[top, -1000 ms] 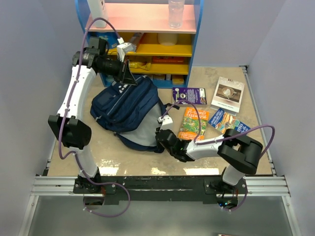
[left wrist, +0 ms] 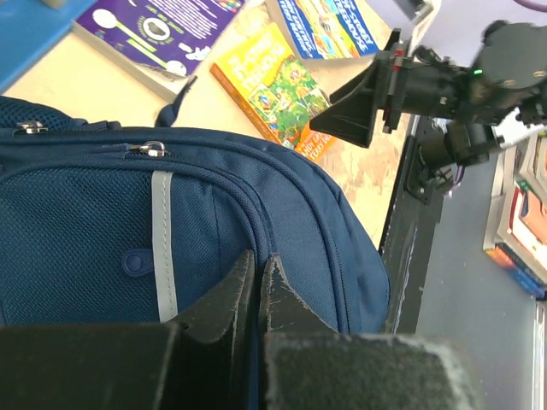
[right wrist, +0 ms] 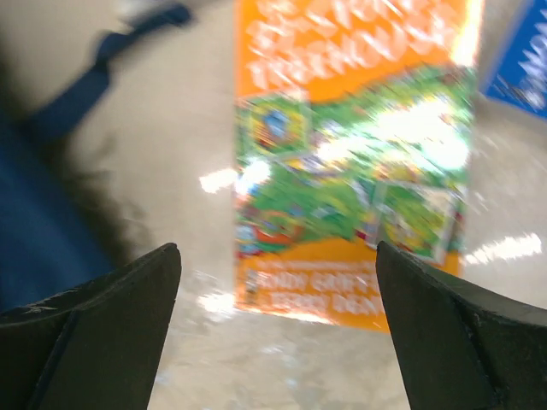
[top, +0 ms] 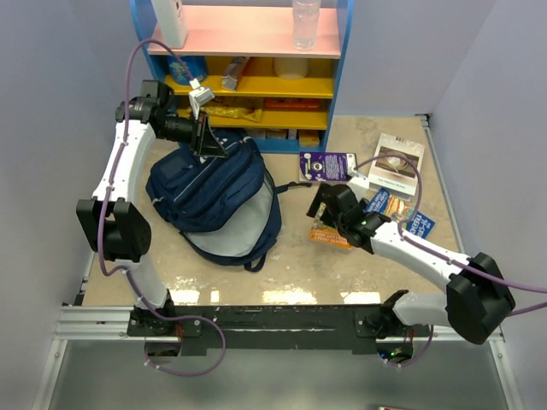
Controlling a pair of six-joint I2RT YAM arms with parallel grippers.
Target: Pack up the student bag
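Note:
The navy bag (top: 209,192) lies on the left of the table, its grey inner panel facing the front right. My left gripper is shut on the bag's upper edge, with dark fabric pinched between its fingers. Above the orange and green treehouse book (right wrist: 350,171), my right gripper stands open, with the book lying flat beneath and nothing held. In the top view that arm hides most of the book. A purple book (top: 327,166), a white-covered book (top: 396,162) and a blue book (top: 400,213) lie flat around it.
A blue-framed shelf (top: 256,30) with yellow boards stands behind the bag, holding packets, a clear cup (top: 305,21) and a white bottle (top: 170,23). A bag strap (top: 293,185) reaches toward the purple book. Bare table (top: 316,278) shows at the front.
My right gripper has left the bag's front edge and moved right and back, over the treehouse book. The left gripper shifted left; the bag's shape shifted with it.

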